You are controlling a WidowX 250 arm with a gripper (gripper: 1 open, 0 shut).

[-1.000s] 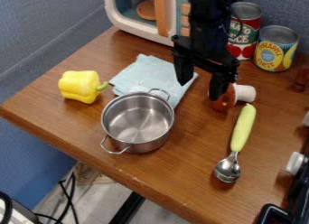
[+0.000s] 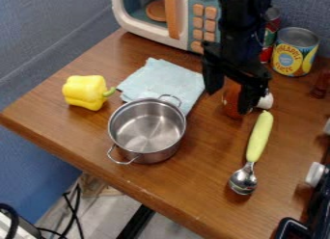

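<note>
My black gripper (image 2: 234, 81) hangs over the right middle of the table, right at a small reddish bottle with a white cap (image 2: 233, 103), which is largely hidden behind it; whether the fingers are closed on the bottle is unclear. A steel pot (image 2: 146, 137) stands left of it, a folded light-blue cloth (image 2: 161, 81) behind the pot, and a yellow bell pepper (image 2: 85, 92) at the left.
A spoon with a pale yellow handle (image 2: 258, 138) lies at right. Cans (image 2: 295, 52) and a toy microwave (image 2: 154, 13) stand at the back. The table's front left edge (image 2: 52, 129) borders open floor.
My gripper has moved slightly right and down onto the bottle, covering more of it and of the red can behind. The other things are unchanged.
</note>
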